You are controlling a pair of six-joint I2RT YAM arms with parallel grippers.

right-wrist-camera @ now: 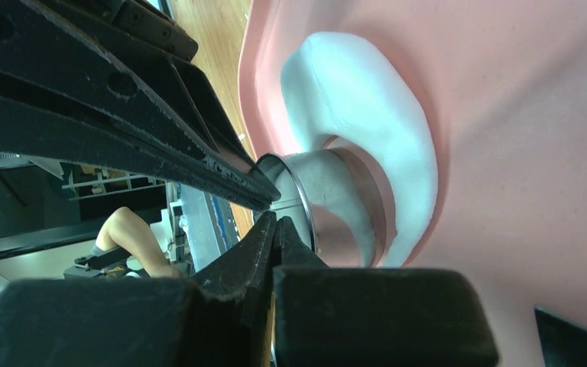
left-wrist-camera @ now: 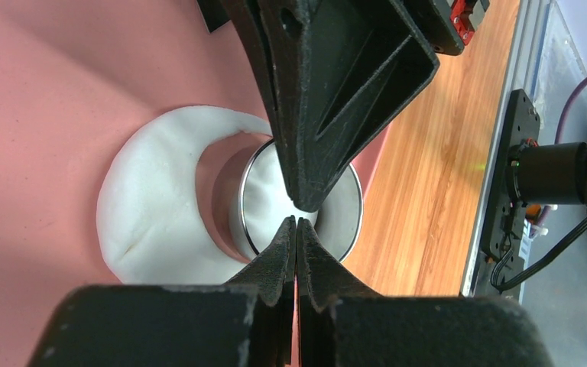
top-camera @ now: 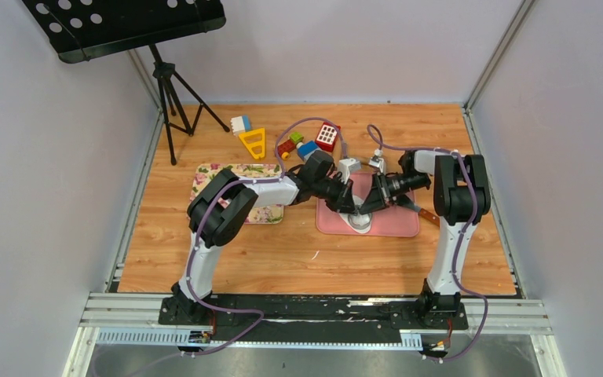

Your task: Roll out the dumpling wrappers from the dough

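White dough (top-camera: 345,221), flattened, lies on the pink board (top-camera: 396,228). A round metal cutter (top-camera: 360,221) stands over its near part; in the left wrist view the dough (left-wrist-camera: 147,202) curves around the cutter (left-wrist-camera: 238,222). My left gripper (top-camera: 353,210) is shut, its tips at the cutter's rim. My right gripper (top-camera: 363,211) is shut too, close beside the left one over the cutter. The right wrist view has the cutter (right-wrist-camera: 332,202) just beyond the right gripper's tips (right-wrist-camera: 273,223). Whether either pair of fingers touches the rim, I cannot tell.
A knife with a wooden handle (top-camera: 429,217) lies at the board's right edge. Toy blocks (top-camera: 328,137) and a yellow triangle (top-camera: 253,143) sit behind. A floral mat (top-camera: 267,214) is under the left arm. Bare table lies in front.
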